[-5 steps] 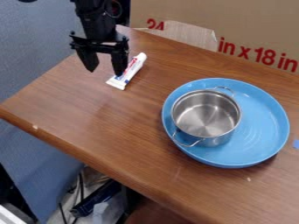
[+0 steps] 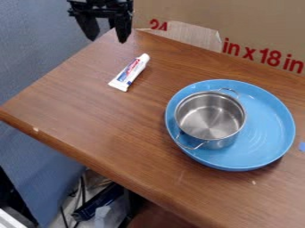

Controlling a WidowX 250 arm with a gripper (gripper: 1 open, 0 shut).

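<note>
The black gripper (image 2: 105,34) hangs at the top left, above the back edge of the wooden table, open with nothing seen between its fingers. A toothpaste tube (image 2: 128,73) lies on the table below and to the right of it, apart from the gripper. A steel pot (image 2: 210,116) stands on a blue plate (image 2: 259,142) on the right side of the table.
A cardboard box (image 2: 265,27) with red print stands behind the table. The left and front of the tabletop (image 2: 107,134) are clear. Cables and other items lie below the table's left edge.
The gripper has moved up and back, away from the toothpaste tube. The tube, pot and plate have not moved.
</note>
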